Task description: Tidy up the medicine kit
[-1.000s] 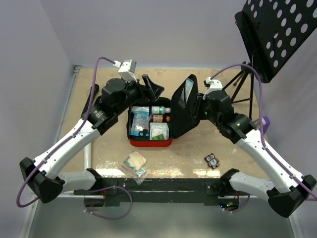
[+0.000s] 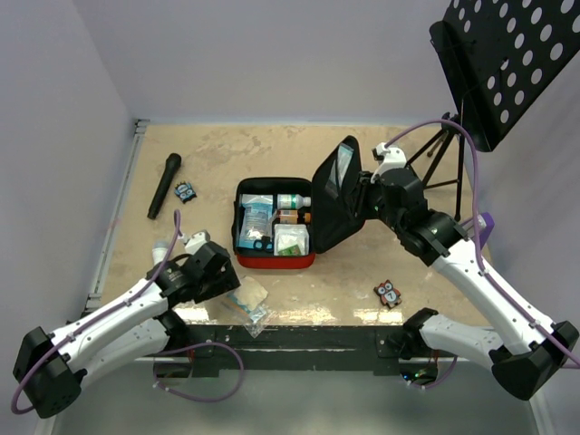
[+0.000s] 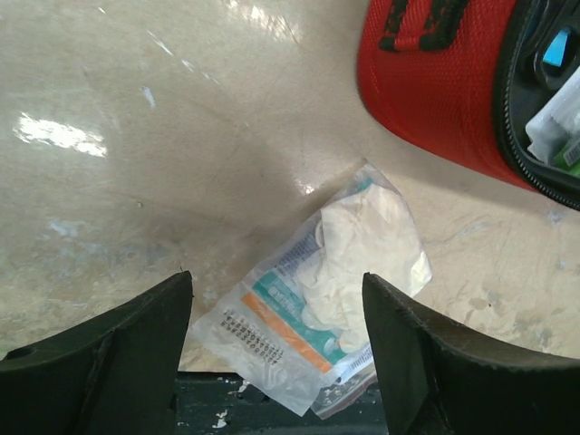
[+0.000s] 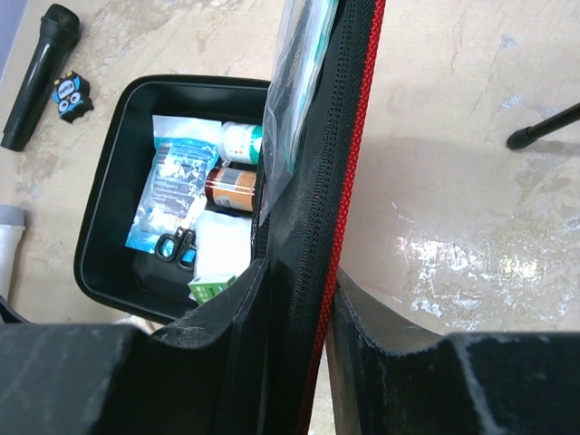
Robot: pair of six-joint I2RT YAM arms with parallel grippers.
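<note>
The red-and-black medicine kit (image 2: 276,261) lies unzipped in the middle of the table. Inside are a blue-and-white packet (image 2: 256,224), a green-and-white bottle (image 4: 240,142), a brown bottle (image 4: 232,188), black scissors (image 4: 177,246) and a white packet (image 2: 291,240). The lid (image 4: 304,208) stands raised, its edge pinched by my right gripper. Below the kit, a clear bag with pale gloves (image 3: 358,263) rests at the table's front edge. Over that bag my left gripper is open, its fingers spread and empty.
A black microphone (image 2: 164,186) and a small owl-like item (image 2: 185,192) lie at left, with a white microphone (image 4: 9,245) nearer. Another owl-like item (image 2: 388,294) sits front right. A black stand (image 2: 444,168) occupies the back right.
My left gripper has travelled from above the kit, down its left side, to the glove bag near the front edge. The right arm and raised lid have stayed in place.
</note>
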